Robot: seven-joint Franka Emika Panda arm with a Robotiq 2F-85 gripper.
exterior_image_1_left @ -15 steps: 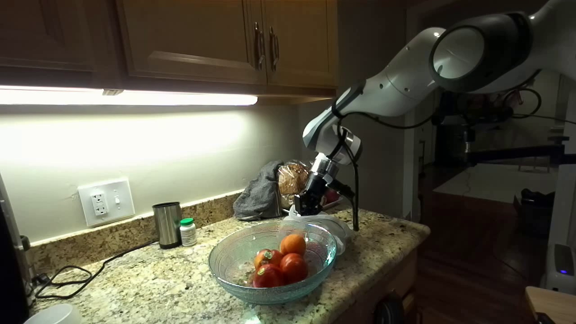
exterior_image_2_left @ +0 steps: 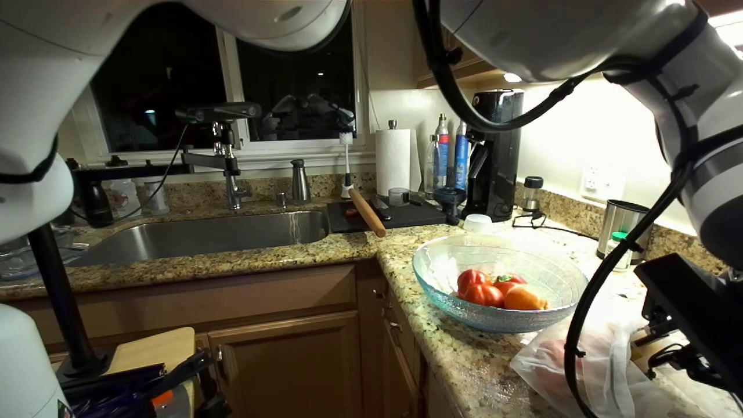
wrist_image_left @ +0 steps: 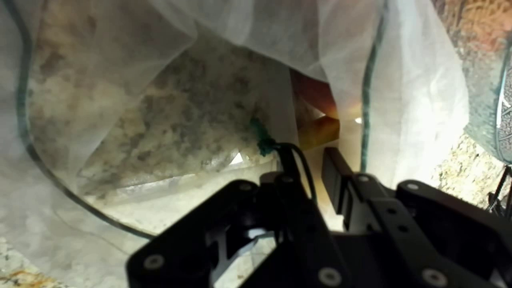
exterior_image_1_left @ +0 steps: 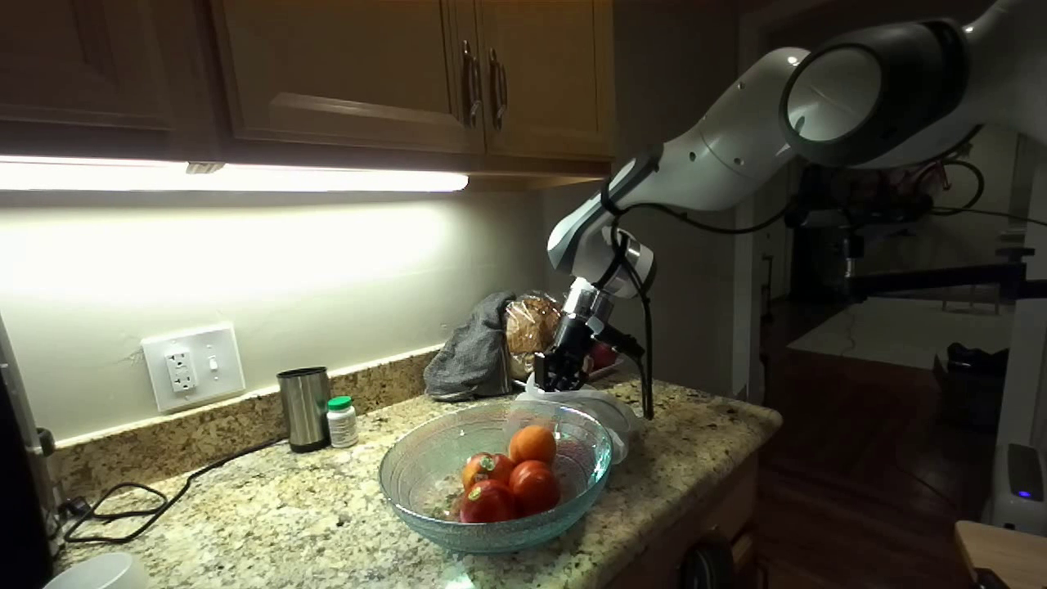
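A white mesh bag (exterior_image_1_left: 616, 417) lies on the counter behind the glass bowl. My gripper (exterior_image_1_left: 559, 373) points down into it. In the wrist view, the gripper is at the bag's opening, its fingers closed to a narrow gap with pale bag material (wrist_image_left: 422, 96) around them. It looks shut on the bag, though the exact grip is unclear. Beside one finger hangs a green cord knot (wrist_image_left: 265, 144). Red and yellow fruit (wrist_image_left: 319, 132) shows inside the bag. The glass bowl (exterior_image_2_left: 446, 303) holds several red and orange fruits (exterior_image_1_left: 487, 501).
A steel cup (exterior_image_1_left: 305, 407) and a green-capped bottle (exterior_image_1_left: 341, 424) stand near the wall. Behind the bag are a grey cloth (exterior_image_1_left: 473, 348) and wrapped bread (exterior_image_1_left: 531, 334). Counter (exterior_image_1_left: 265, 520) left of the bowl is mostly free. The sink (exterior_image_2_left: 209, 237) is farther off.
My arm and gripper have shifted very slightly downward and to the left. The bowl, fruit and bag look the same.
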